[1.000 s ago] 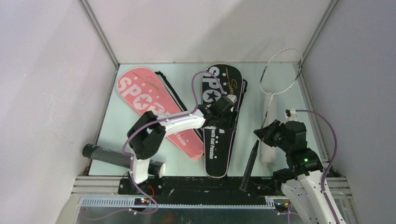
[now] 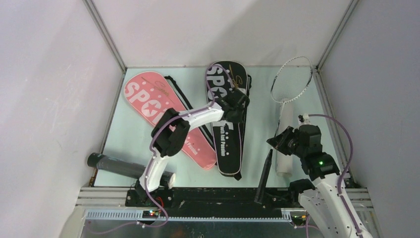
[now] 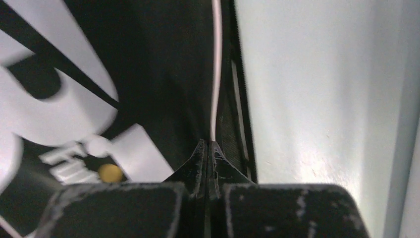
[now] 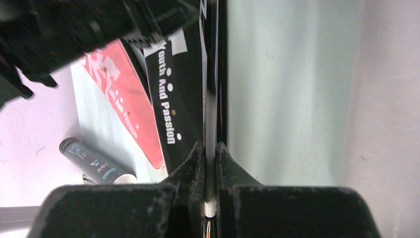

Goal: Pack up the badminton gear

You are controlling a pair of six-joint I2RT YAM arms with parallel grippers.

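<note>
My left gripper [image 2: 236,111] is shut on top of the black racket bag [image 2: 226,153]; in the left wrist view its fingertips [image 3: 198,161] meet at a thin pink edge line, with no clear object between them. The pink racket bag [image 2: 148,99] lies to the left, slanted, partly under my left arm. My right gripper [image 2: 275,141] is shut on the shaft of the white-framed racket [image 4: 210,124], whose head [image 2: 284,97] points to the back right and whose dark handle [image 2: 263,176] hangs toward the front.
A dark cylindrical tube [image 2: 119,166] lies at the front left. A white cylinder [image 2: 284,166] lies at the right beneath the racket. Side and back walls enclose the table; a strip of bare table [image 2: 257,99] is right of the black bag.
The black bag has shifted left and toward the back, along with my left gripper. Its fingers have closed at the thin pink edge line without getting hold of the bag. My right gripper and the racket have moved slightly left and down.
</note>
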